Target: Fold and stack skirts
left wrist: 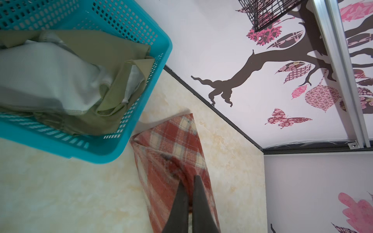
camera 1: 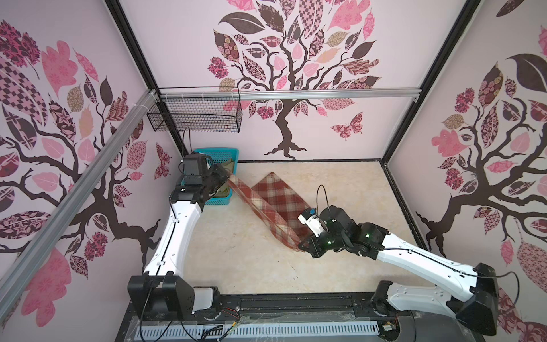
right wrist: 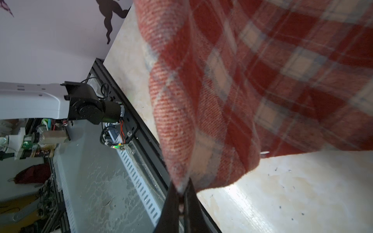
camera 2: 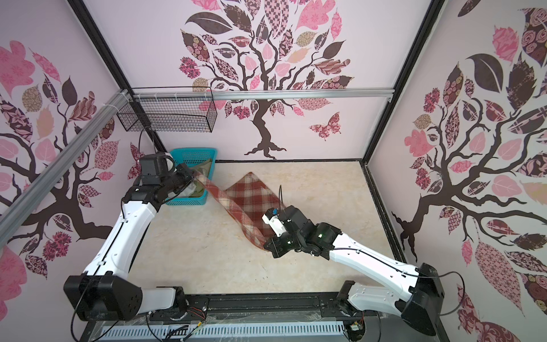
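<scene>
A red and cream plaid skirt (camera 1: 283, 193) lies partly on the table, its near edge raised in a long band between my two grippers. At the far left, beside the basket, my left gripper is shut on one corner of that edge; the cloth runs down from its fingertips in the left wrist view. Near the middle of the table my right gripper is shut on the other corner, and the plaid fabric (right wrist: 217, 116) rises from its tips. The skirt's far part rests flat on the table.
A turquoise basket (left wrist: 136, 112) holding olive and grey garments (left wrist: 77, 77) stands at the back left, close to my left arm. Above it hangs a black wire rack (camera 1: 199, 114). The table (camera 1: 239, 256) is clear at the front and right.
</scene>
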